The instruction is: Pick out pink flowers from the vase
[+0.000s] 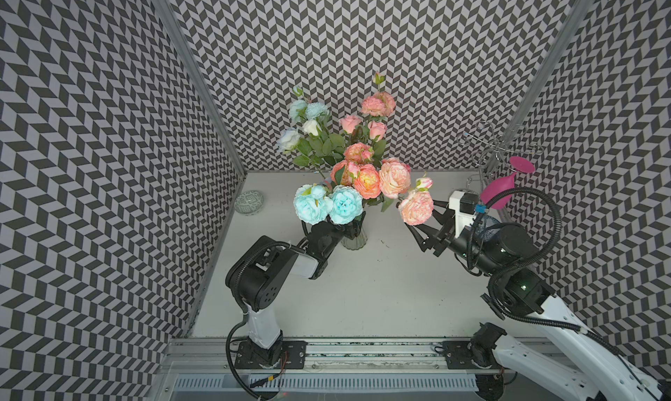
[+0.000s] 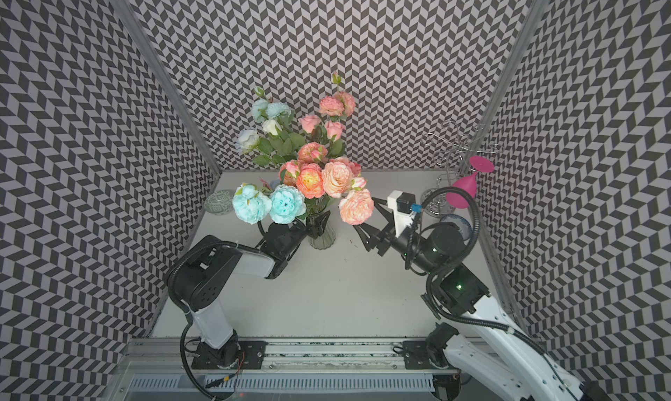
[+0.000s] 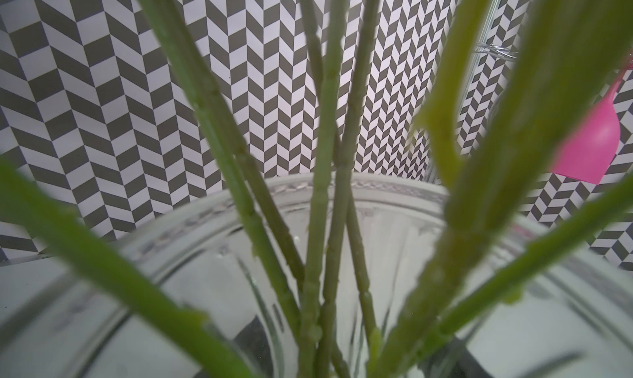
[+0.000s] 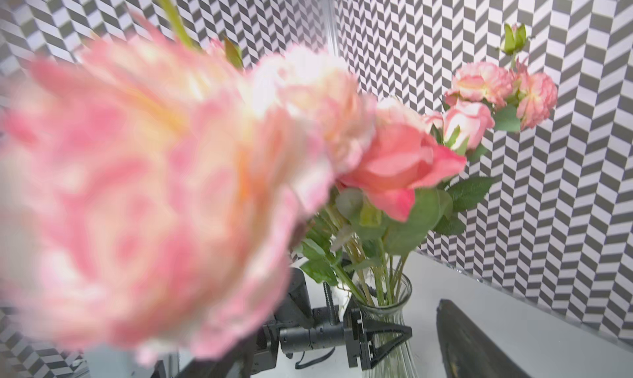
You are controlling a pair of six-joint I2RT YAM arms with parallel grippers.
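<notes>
Pink and peach flowers (image 1: pixel 395 178) fill the right side of the bunch, their stems (image 3: pixel 329 246) standing in a clear ribbed glass vase (image 2: pixel 323 243). Blue flowers (image 1: pixel 346 204) are on the left side. My left gripper (image 2: pixel 318 221) is shut on the vase near its neck, partly covered by blooms. To the right of the vase, my right gripper (image 2: pixel 365 213) stands open, with nothing held. A peach-pink bloom (image 4: pixel 151 206) hangs close before the right wrist camera and hides part of one finger; the other finger (image 4: pixel 471 345) is clear of the stems.
A pink vase-like object (image 1: pixel 499 190) and a wire stand (image 1: pixel 482 145) are at the back right, near a blue dish (image 2: pixel 456 226) partly behind the right arm. A round glass dish (image 1: pixel 249 202) lies at the back left. The front table is free.
</notes>
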